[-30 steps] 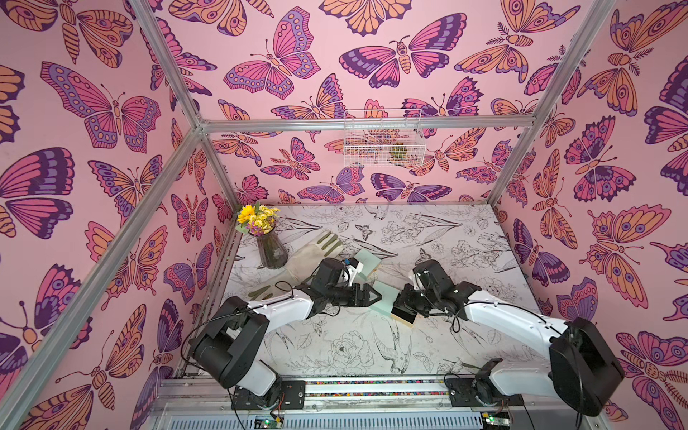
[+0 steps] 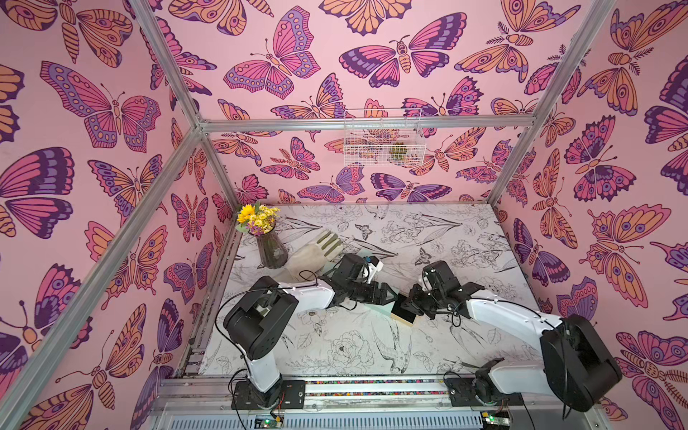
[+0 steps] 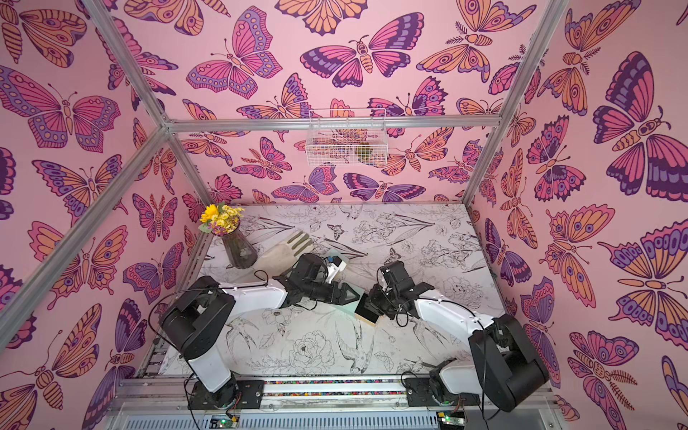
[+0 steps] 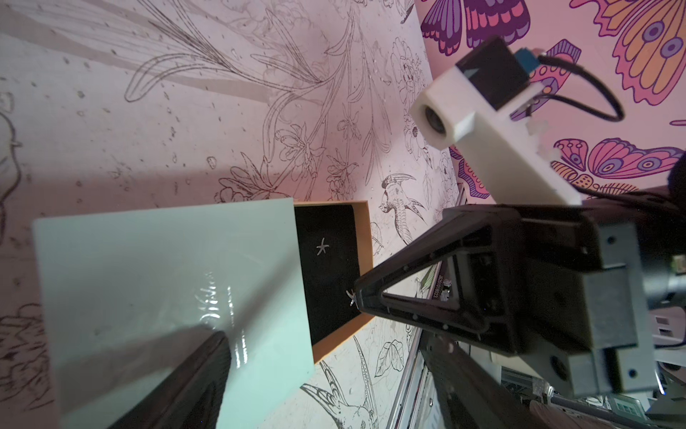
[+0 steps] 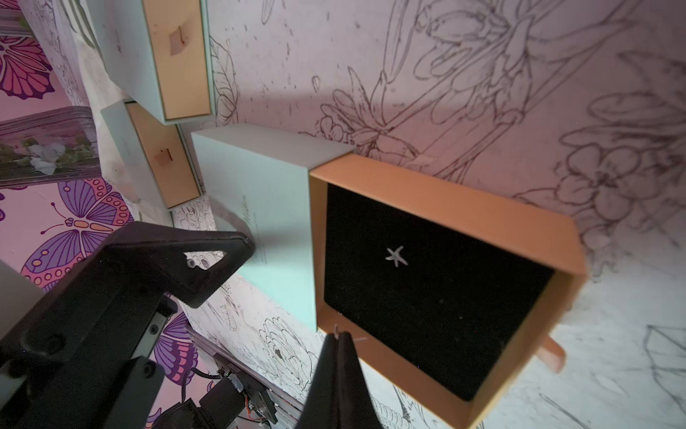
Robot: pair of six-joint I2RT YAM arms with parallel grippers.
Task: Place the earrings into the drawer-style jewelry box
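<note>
A mint jewelry box [image 5: 268, 207] lies on the table with its tan drawer [image 5: 457, 214] pulled out, showing a black lining. One pale starfish earring [image 5: 396, 256] rests on that lining. My right gripper is shut at the drawer's near side, with thin pale arms of a second earring showing at its tips. From the left wrist view, this second starfish [image 4: 351, 296] appears beside the right fingertip, over the lining. My left gripper is open above the box, nothing between its fingers; one left finger [image 5: 221, 261] stands close to the mint shell.
Two more mint boxes [image 5: 178, 64] [image 5: 160, 153] with tan fronts lie past the shell. A beige striped cloth [image 2: 308, 259] and a vase of yellow flowers [image 2: 271, 247] are at the left. The table's right and back areas are free.
My left arm has moved right, toward the jewelry box. The right gripper has shifted slightly right, and more of the black drawer lining shows. The box looks unmoved.
</note>
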